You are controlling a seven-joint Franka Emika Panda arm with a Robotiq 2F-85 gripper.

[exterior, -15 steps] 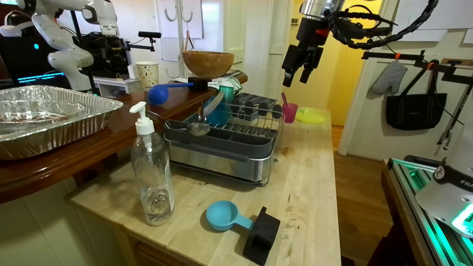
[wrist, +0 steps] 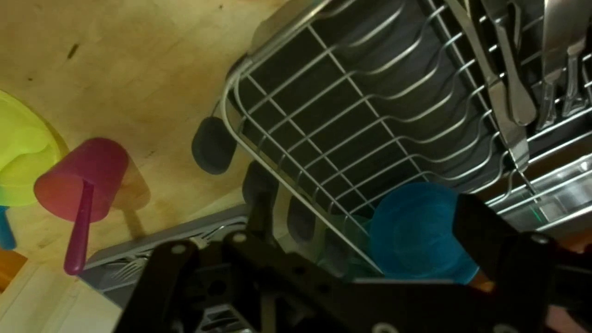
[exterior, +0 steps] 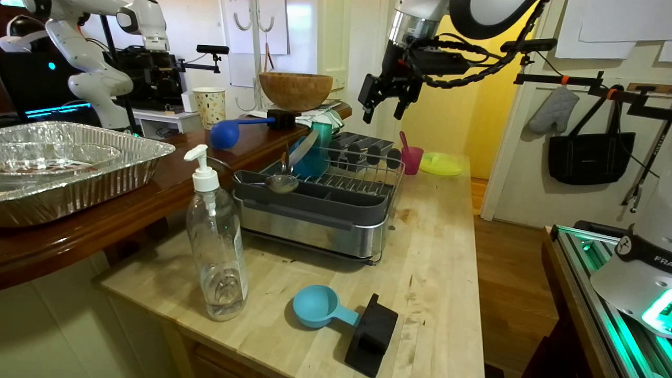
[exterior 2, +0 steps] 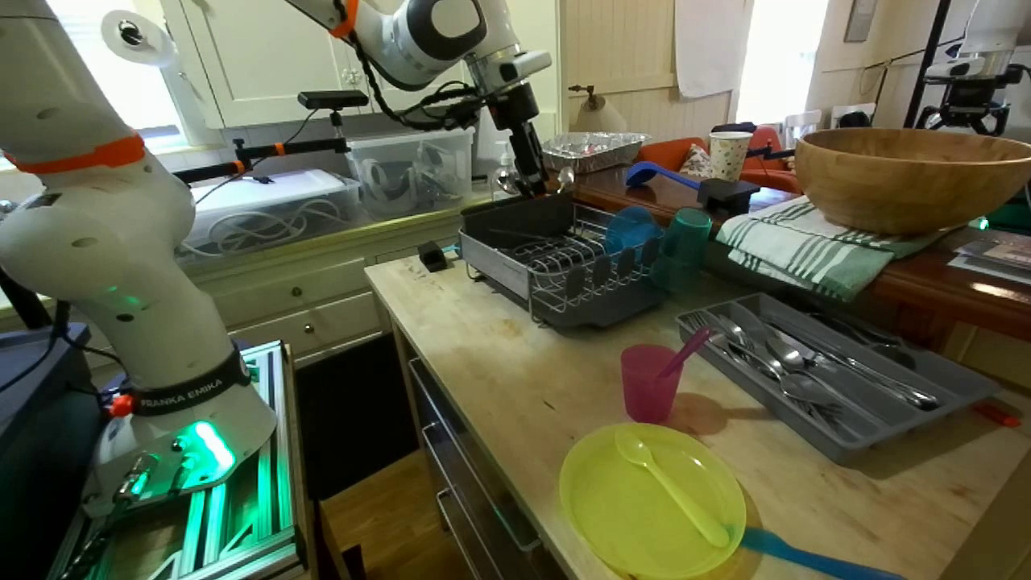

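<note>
High over the dish rack [exterior: 315,214], my gripper [exterior: 385,117] stands open with nothing between its fingers. From the wrist, its dark fingers [wrist: 471,227] spread over the rack's wire corner, and a blue cup or bowl [wrist: 422,230] shows below, close to the right finger. Beside that blue piece, a teal cup [exterior 2: 684,242] stands at the rack's side. Several knives and other cutlery [wrist: 510,116] lie in the rack's slotted compartment. On the counter, a magenta cup [exterior 2: 649,382] stands with a spoon of like colour in it, near a yellow plate [exterior 2: 599,493] bearing a yellow spoon.
A grey cutlery tray [exterior 2: 841,425] sits beside the rack. In front are a clear pump bottle [exterior: 217,264] and a light-blue scoop [exterior: 316,306] with a black block. A wooden bowl [exterior: 294,88] stands on the raised ledge. The counter's right strip is free.
My gripper has moved left in exterior view 1, from above the magenta cup's side toward the rack, and is tilted differently. The objects on the counter have not moved.
</note>
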